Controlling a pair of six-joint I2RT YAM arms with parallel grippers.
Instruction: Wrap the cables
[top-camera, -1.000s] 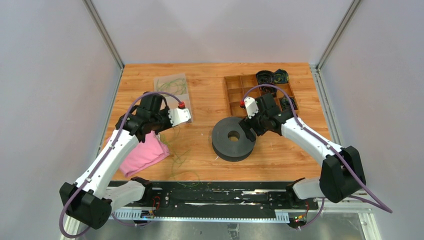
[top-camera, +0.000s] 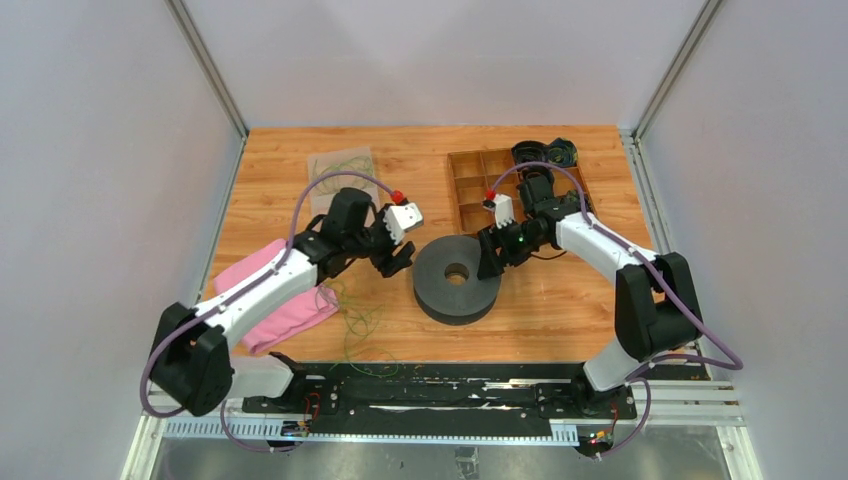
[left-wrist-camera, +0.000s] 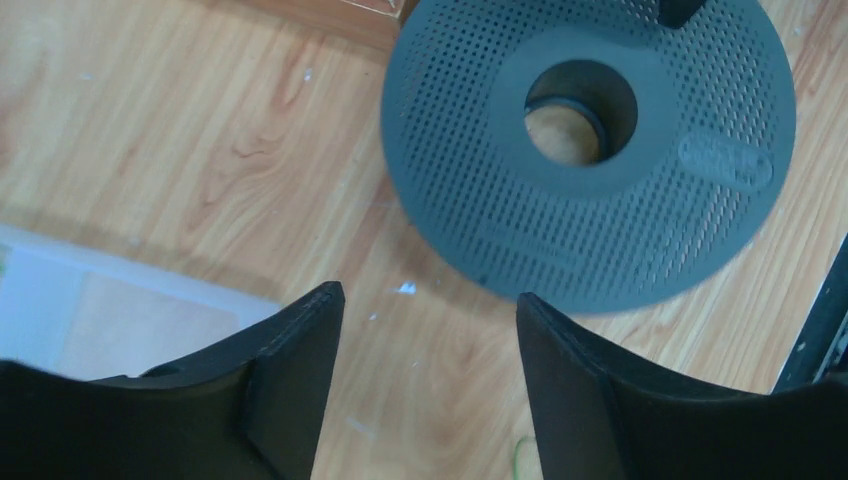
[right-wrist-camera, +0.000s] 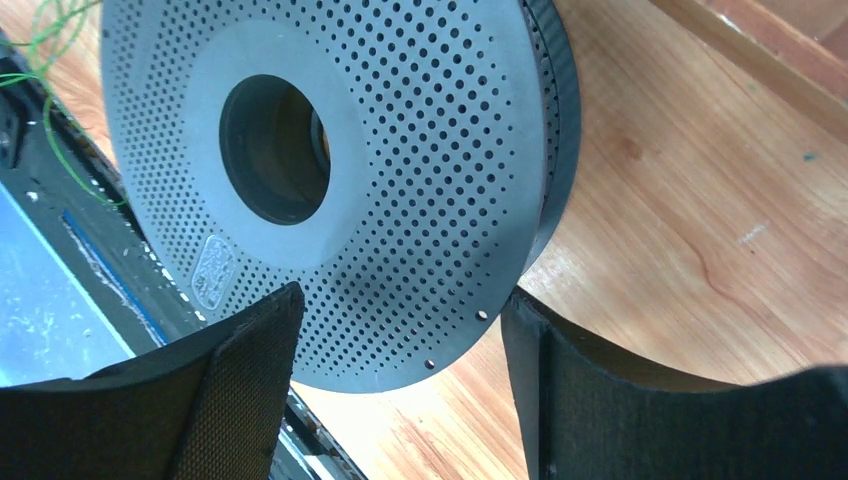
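A dark grey perforated spool (top-camera: 436, 280) with a centre hole lies mid-table. My left gripper (top-camera: 398, 255) is open just left of it and above the table, empty in the left wrist view. My right gripper (top-camera: 492, 255) stands part open at the spool's right rim, which lies between or just beyond its fingertips in the right wrist view; whether it grips cannot be told. Thin green cable (top-camera: 352, 325) lies loose left of the spool, with more on a clear tray (top-camera: 340, 160) at the back left.
A wooden compartment box (top-camera: 470, 170) with dark coiled cables (top-camera: 560, 152) stands at the back right. A pink cloth (top-camera: 275, 320) lies at the front left. The table's front edge borders dark hardware.
My left gripper has moved right toward the spool. The spool has shifted slightly left, and my right gripper at its rim has moved slightly left with it.
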